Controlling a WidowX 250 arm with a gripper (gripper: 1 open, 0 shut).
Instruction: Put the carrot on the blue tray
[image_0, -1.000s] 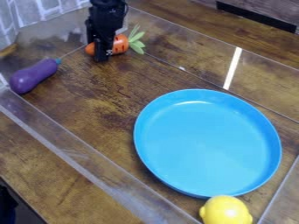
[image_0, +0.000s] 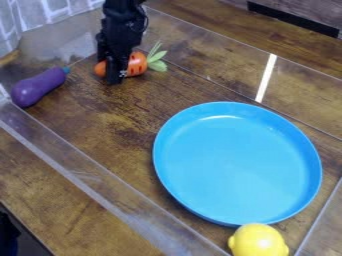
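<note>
An orange carrot (image_0: 136, 63) with green leaves (image_0: 156, 57) lies on the wooden table at the far left. Over it, the black gripper (image_0: 115, 72) reaches down from the top edge, its fingers around the carrot's middle and near end. Whether those fingers are parted or closed on the carrot is too small and dark to tell. The round blue tray (image_0: 238, 165) sits empty at the right of the table, well apart from the carrot.
A purple eggplant (image_0: 38, 88) rests at the left, close to the gripper. Below the tray is a yellow lemon-like object (image_0: 258, 241). Bare wood (image_0: 127, 125) lies between carrot and tray.
The gripper has come lower and a little nearer the camera over the carrot. The carrot has shifted slightly the same way; tray, eggplant and yellow object have stayed put.
</note>
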